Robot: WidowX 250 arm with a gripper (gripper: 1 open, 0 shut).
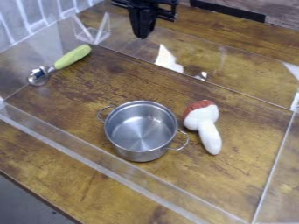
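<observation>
My gripper (pixel 143 26) hangs over the back of the wooden table at the top centre, dark and small in view, its fingers apparently shut with nothing seen between them. A steel pot (pixel 140 131) with two handles sits front centre. To its right lies a white toy mushroom with a reddish-brown cap (pixel 204 121). At the left lies a utensil with a pale green handle (pixel 73 57) and a metal head.
Transparent panels border the wooden table (pixel 82 149) along the front, right and back left. The middle and back right of the tabletop are mostly clear.
</observation>
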